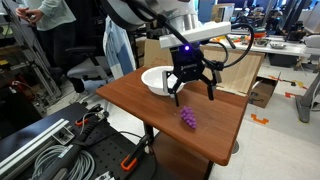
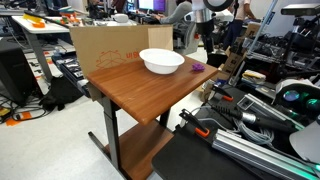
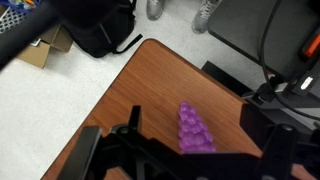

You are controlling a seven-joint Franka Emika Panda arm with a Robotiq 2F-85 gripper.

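A bunch of purple grapes lies on the wooden table, toward its near edge. My gripper hangs above the grapes, its two black fingers spread wide and nothing between them. Seen from the wrist, the grapes show at the lower middle, in the gap between the open fingers, with their lower end partly covered by the gripper body. Behind the gripper on the table stands a white bowl, apart from the grapes; no contents show in it.
Cardboard panels stand along the table's back edge. A rail with coiled cable runs beside the table's near side. Bare wood surrounds the grapes, and the table's right end is clear.
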